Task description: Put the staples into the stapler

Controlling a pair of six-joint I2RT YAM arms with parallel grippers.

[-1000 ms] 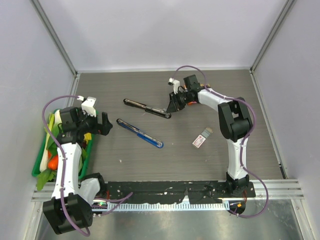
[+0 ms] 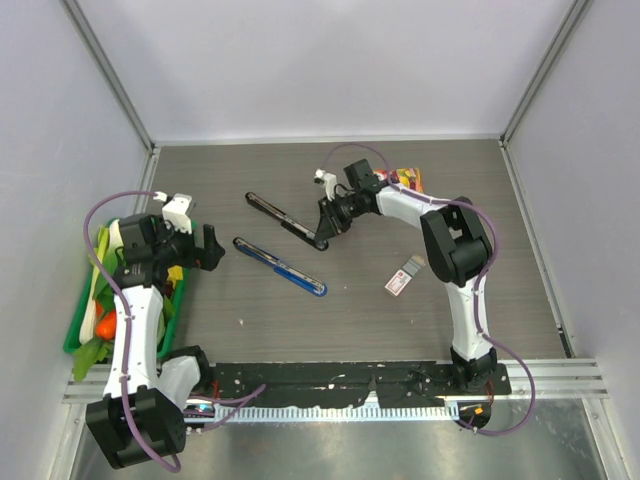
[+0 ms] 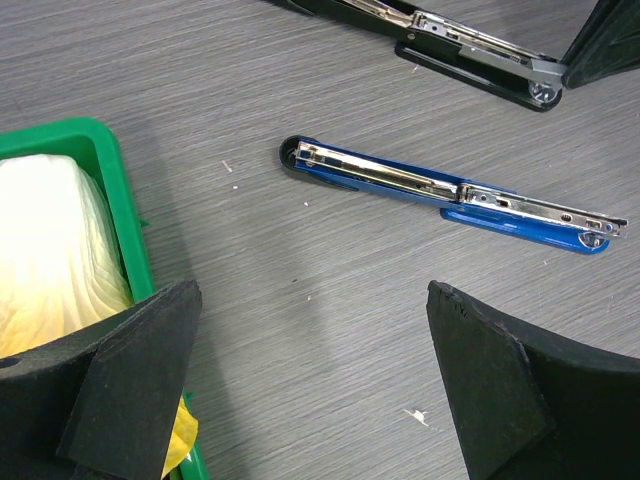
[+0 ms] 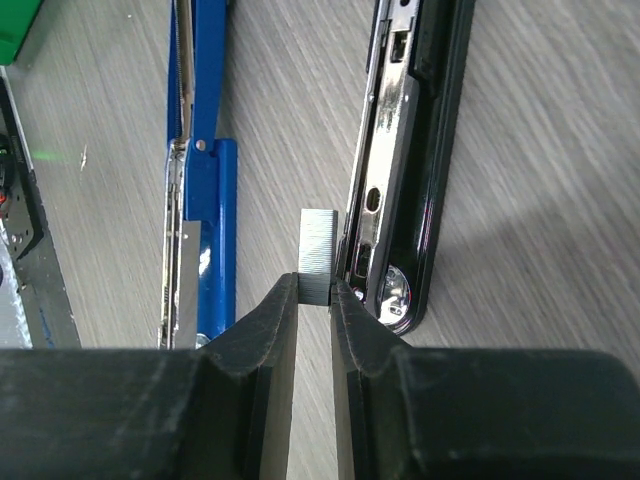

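Note:
My right gripper is shut on a strip of staples (image 4: 317,240), held beside the near end of the open black stapler (image 4: 430,140), whose metal channel shows in the right wrist view. In the top view that gripper (image 2: 325,225) is at the black stapler's right end. The open blue stapler (image 3: 520,225) lies parallel to it, nearer the front, with a strip of metal along its channel. My left gripper is open with nothing between its fingers, over the edge of the green bin at the left.
A green bin (image 3: 110,180) of vegetables stands at the left. A small staple box (image 2: 398,280) lies right of the blue stapler, and a colourful item (image 2: 408,178) sits behind the right arm. The front middle of the table is clear.
My right gripper has moved left and slightly forward along with the staples, and the black stapler's right end has shifted toward the front. The left arm is still.

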